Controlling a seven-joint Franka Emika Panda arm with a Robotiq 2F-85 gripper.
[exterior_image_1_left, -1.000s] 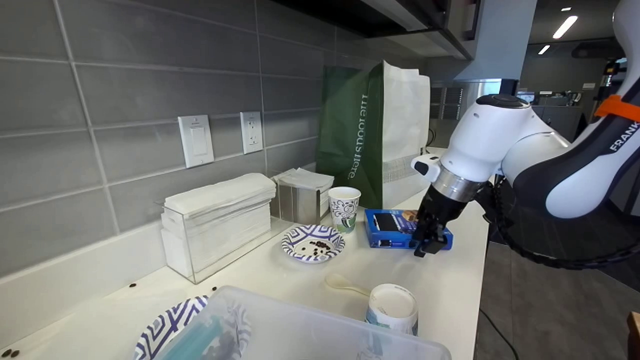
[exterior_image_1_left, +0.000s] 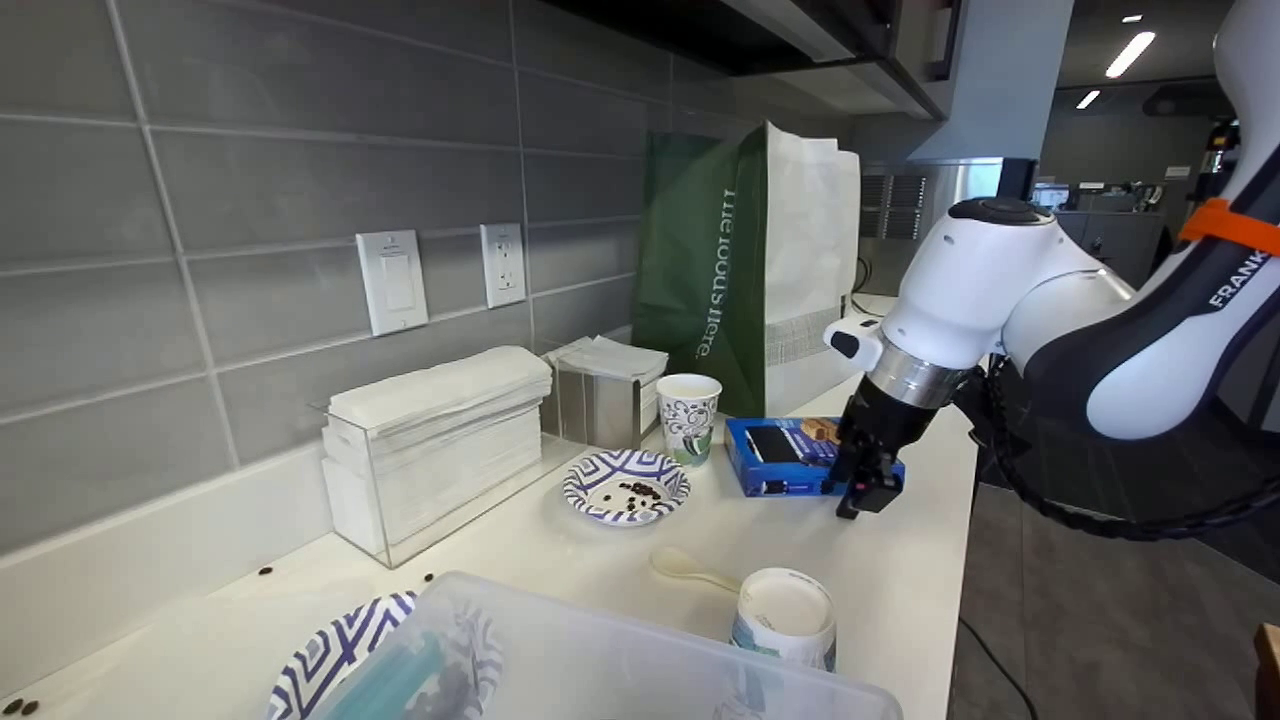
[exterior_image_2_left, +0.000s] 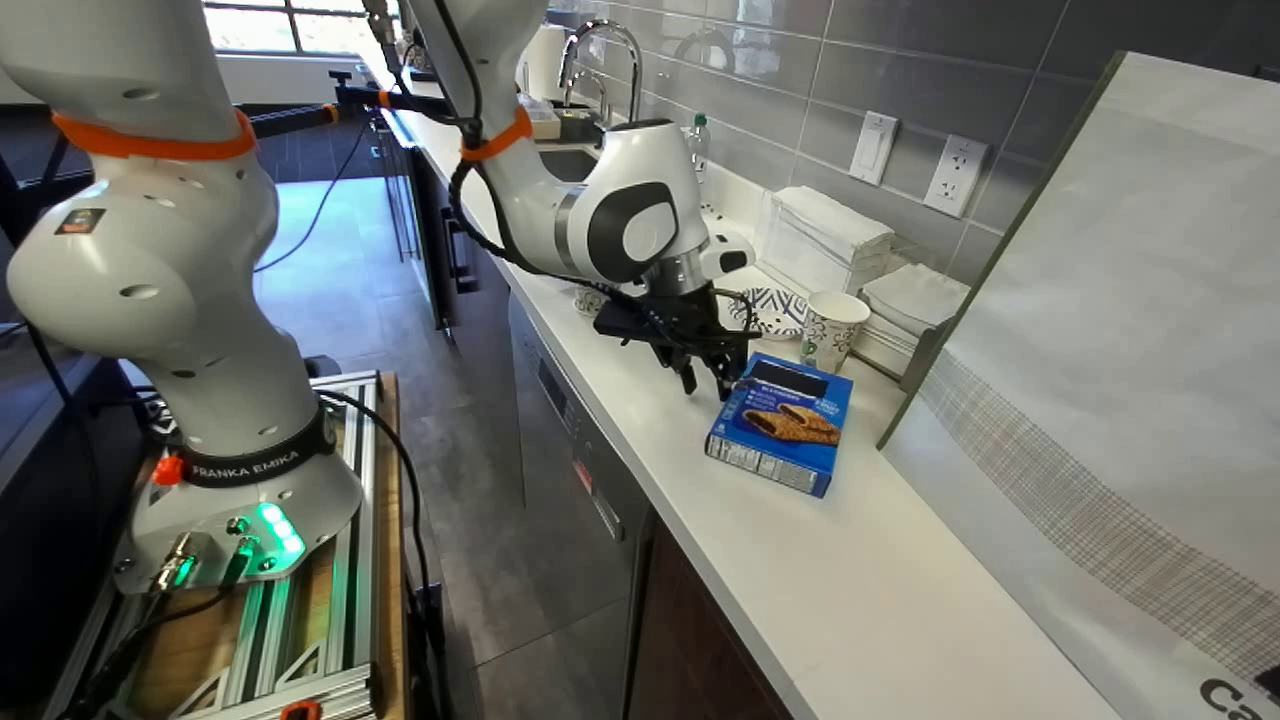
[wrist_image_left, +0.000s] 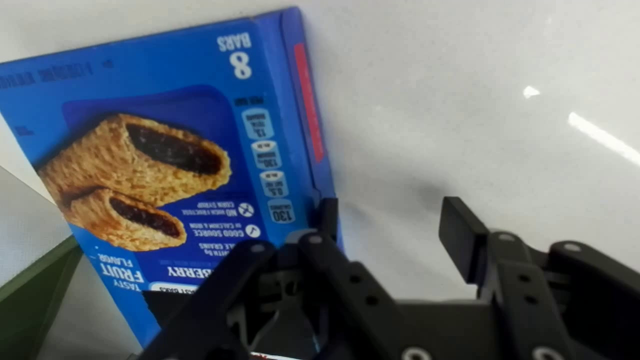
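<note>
A blue box of fruit bars (exterior_image_2_left: 777, 426) lies flat on the white counter, its pastry picture facing up. At the box's long edge is my gripper, low over the counter with its fingers parted. In the wrist view the left fingertip (wrist_image_left: 327, 217) is right at that edge; whether it touches cannot be told. The other fingertip (wrist_image_left: 460, 237) stands apart over bare counter, and nothing shows between the two. Exterior view 1 has the gripper (exterior_image_1_left: 866, 497) in front of the box (exterior_image_1_left: 768, 456), hiding part of it.
A paper cup (exterior_image_1_left: 689, 420) and a patterned bowl (exterior_image_1_left: 626, 488) with dark beans stand near the box. Behind it rises a large paper bag (exterior_image_1_left: 801, 240). Another cup (exterior_image_1_left: 786, 612), a spoon (exterior_image_1_left: 693, 566) and a clear bin (exterior_image_1_left: 648, 648) are closer to exterior view 1. Counter beyond the box is clear.
My gripper has come slightly lower and a little to the right in exterior view 1. The box has turned very slightly.
</note>
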